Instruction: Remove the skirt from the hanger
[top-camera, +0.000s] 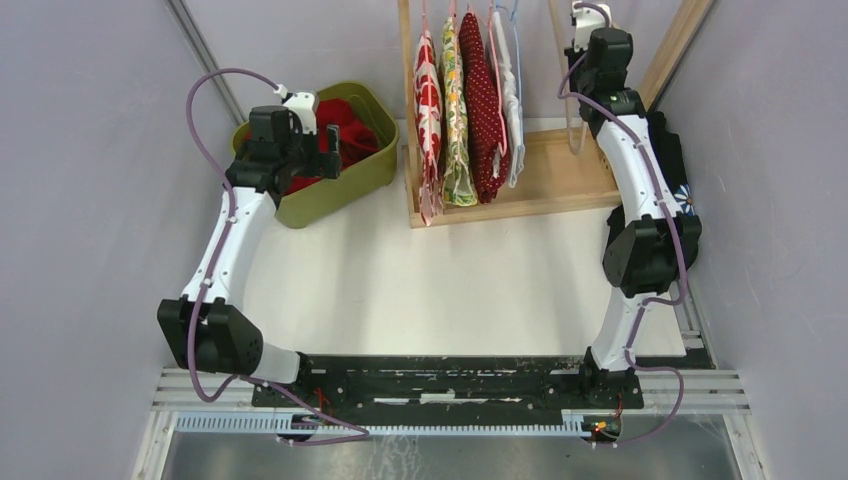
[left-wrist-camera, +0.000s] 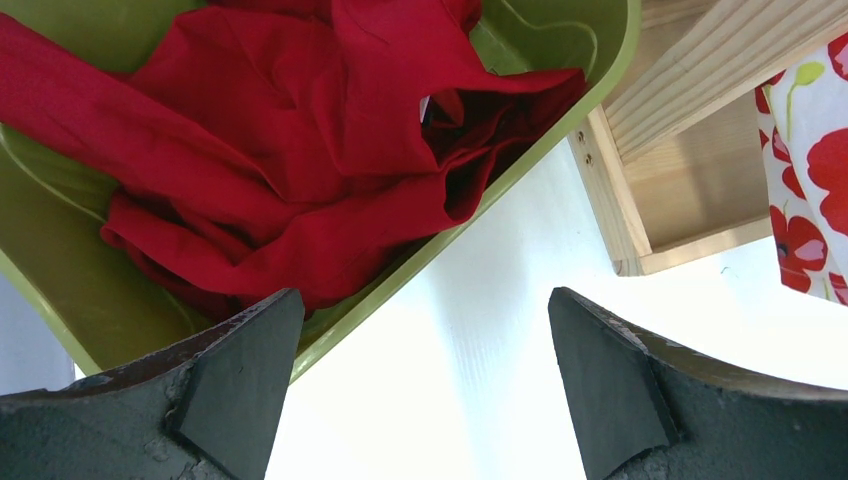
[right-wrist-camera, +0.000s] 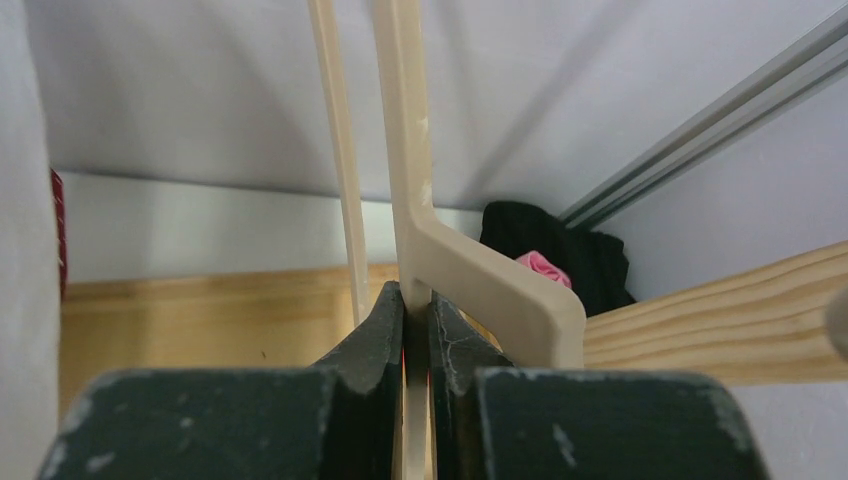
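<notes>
A bare beige hanger stands upright in the right wrist view, with my right gripper shut on it; no garment shows on the part in view. From above, the hanger hangs near the rack's right post. Red cloth, possibly a skirt, lies crumpled in the green bin. Over the bin's right side my left gripper is open, with nothing between its fingers.
Several garments hang close together on the wooden rack, among them a red-flowered one and a dark red dotted one. Black cloth lies by the right wall. The white table is clear in front.
</notes>
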